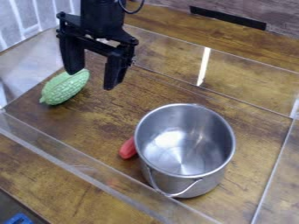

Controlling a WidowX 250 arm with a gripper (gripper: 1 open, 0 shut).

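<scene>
My black gripper [93,66] hangs at the upper left with its two fingers spread apart and nothing visible between them. Below it on the left, a pale green corn-like object [65,87] lies on the wooden surface. A steel pot [184,149] with a wire handle stands at the lower right. A red object [128,149] lies just left of the pot, partly hidden behind it.
The wooden tabletop [233,52] is clear across the middle and upper right, with a white strip standing out there. Clear edging runs along the left and bottom, and a blue item sits at the bottom-left corner.
</scene>
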